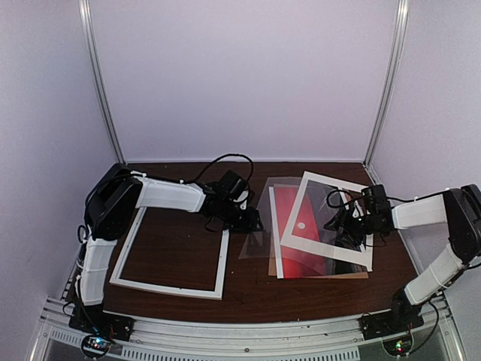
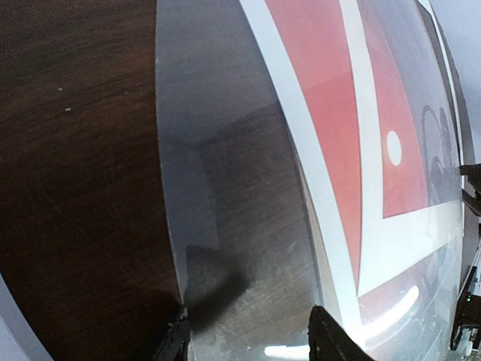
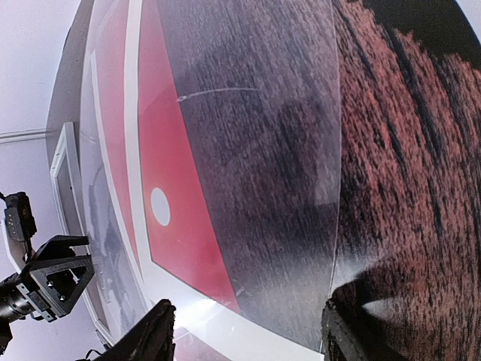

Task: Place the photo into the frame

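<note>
On the right lies a stack: the red and dark photo (image 1: pixel 291 229), a white mat (image 1: pixel 301 243) over it, and a clear sheet (image 2: pixel 210 173) reaching leftward past them. The empty white frame (image 1: pixel 222 263) lies on the left. My left gripper (image 1: pixel 248 222) is low at the clear sheet's left edge; in its wrist view the fingers stand apart at the bottom, and what is between them is hard to make out. My right gripper (image 1: pixel 338 224) is low over the photo's dark part; its fingers are parted at the bottom of the right wrist view.
The dark wooden table (image 1: pixel 173 241) is bare inside the frame and along the front centre. Pale walls stand at the back and both sides, with a metal rail along the front edge.
</note>
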